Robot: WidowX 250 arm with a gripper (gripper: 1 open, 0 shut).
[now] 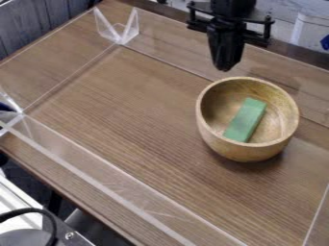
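Note:
My black gripper (224,56) hangs at the top of the camera view, above and behind a round wooden bowl (206,130). Its narrow fingertips point down and look shut, with nothing visible between them. In the bowl lies a light green rectangular block (245,121), set at a slant.
Clear plastic barriers (117,28) edge the wooden table (110,106). The middle and left of the table are bare. Some grey and black hardware (29,231) sits at the lower left corner.

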